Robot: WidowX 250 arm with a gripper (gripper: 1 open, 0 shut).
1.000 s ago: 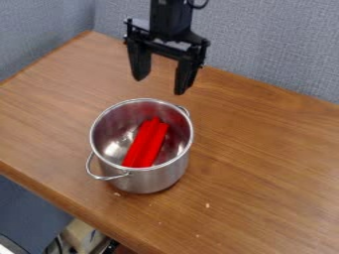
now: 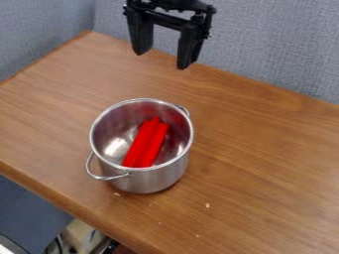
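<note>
A steel pot (image 2: 172, 164) with two wire handles stands on the wooden table near its left front. Inside it lies a red elongated object (image 2: 147, 143), slanting across the bottom. My black gripper (image 2: 162, 56) hangs at the top of the view, above and behind the pot, its two fingers spread wide with nothing between them.
The wooden table (image 2: 265, 164) is clear to the right of the pot and behind it. A grey padded wall (image 2: 279, 50) runs along the back. The table's left edge drops to a dark bluish area (image 2: 27, 198) at the lower left.
My gripper has risen away from the pot toward the top of the view, still open. The pot and red object have not visibly moved.
</note>
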